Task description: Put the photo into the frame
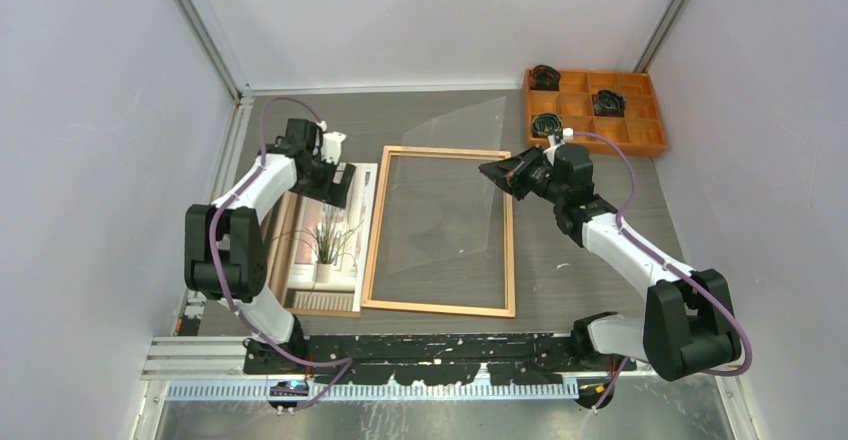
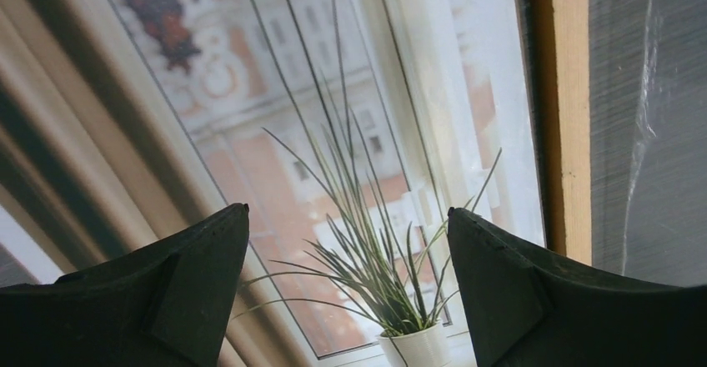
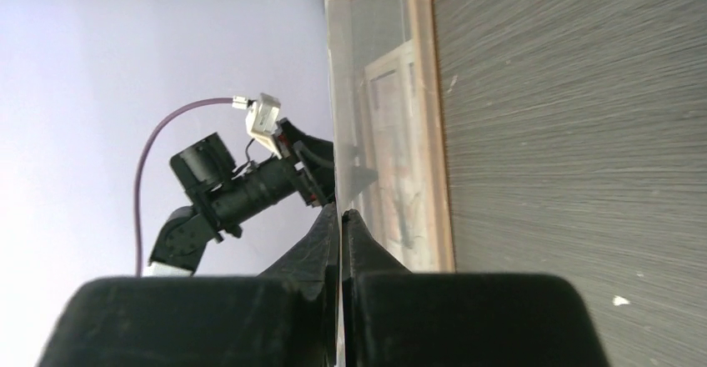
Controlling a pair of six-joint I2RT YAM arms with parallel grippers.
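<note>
The photo [image 1: 325, 250], a window scene with a potted plant, lies flat at the left of the table. Over its upper part my left gripper [image 1: 341, 186] hangs open; in the left wrist view the photo fills the gap behind the parted fingers [image 2: 188, 288], with nothing held. Beside the photo lies the empty wooden frame [image 1: 440, 309]. My right gripper [image 1: 486, 170] is shut on one edge of a clear sheet [image 1: 470, 125], which slants across the frame. In the right wrist view the sheet [image 3: 367, 42] stands up edge-on from between the fingertips.
An orange compartment tray [image 1: 640, 120] holding dark coils stands at the back right. Bare grey table [image 1: 570, 280] shows right of the frame. A dark rail [image 1: 440, 350] runs along the front edge.
</note>
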